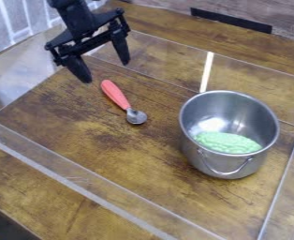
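My black gripper [106,71] hangs open at the upper left of the camera view, above the table and behind a red-handled spoon [116,95], with nothing visible between its fingers. The spoon lies on the wooden table, its metal end toward the viewer. At the right stands a steel pot [243,159] with a wire handle and a pale green object [227,142] inside.
The wooden table [106,169] is clear at the front. Pale or clear strips run along its left, front and right parts.
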